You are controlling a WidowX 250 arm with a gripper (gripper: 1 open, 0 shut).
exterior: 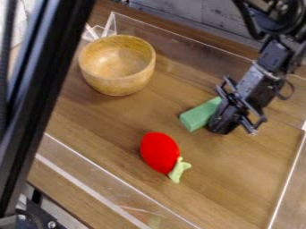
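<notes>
A green block [199,114] lies on the wooden tray floor, right of the middle. My black gripper [230,116] is low at the right end of this block, covering part of it; its fingers look closed, and whether anything sits between its fingers is hidden. A red plush vegetable with a pale green top [159,154] lies nearer the front, apart from the block. A wooden bowl [117,67] stands at the upper left.
The tray's clear wall [102,192] runs along the near left, and a dark vertical frame [36,80] fills the left edge. The floor at front right is clear.
</notes>
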